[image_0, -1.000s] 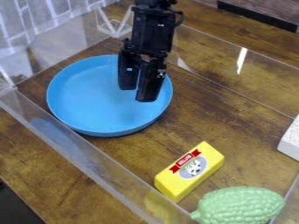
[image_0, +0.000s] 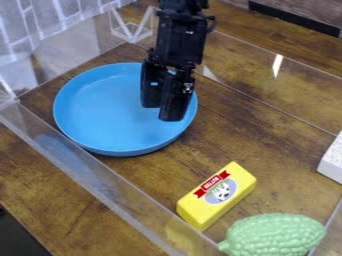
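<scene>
My black gripper (image_0: 163, 95) hangs over the right part of a round blue plate (image_0: 100, 112), its fingers pointing down toward the plate. Whether it is open or holds anything is hard to tell against the dark body. A yellow box (image_0: 214, 195) with a red label lies at the lower right of the plate, apart from it. A green textured object (image_0: 271, 236) lies at the bottom right.
A white object (image_0: 329, 158) sits at the right edge. Clear transparent walls (image_0: 80, 175) run along the left and lower left. The wooden table (image_0: 267, 100) is bare to the right of the gripper.
The gripper has shifted only slightly over the plate. The plate, box and green object are unmoved.
</scene>
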